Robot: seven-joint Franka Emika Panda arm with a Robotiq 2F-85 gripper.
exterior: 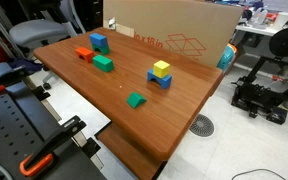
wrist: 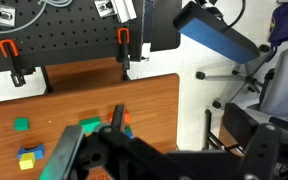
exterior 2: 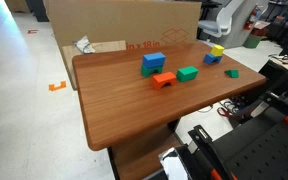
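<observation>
On the wooden table [exterior: 189, 105] a yellow block [exterior: 161, 69] rests on a blue block [exterior: 157, 81]. A small green triangular block [exterior: 135, 100] lies alone nearer the front edge. Farther left are an orange arch-shaped block [exterior 2: 164, 80], a green block [exterior 2: 187, 74] beside it, and another blue block [exterior 2: 153, 60] stacked on a green piece [exterior 2: 148, 72]. My gripper stands open in the wrist view, high above the scene and apart from every block. Its dark fingers partly cover the orange-and-green group there.
A black perforated workbench [wrist: 79, 38] with orange-handled clamps [wrist: 122, 38] adjoins the wooden table across a narrow gap. A cardboard panel [exterior: 184, 30] stands along the table's far side. Bare wood surrounds the blocks. Tripods and chairs stand on the floor beyond.
</observation>
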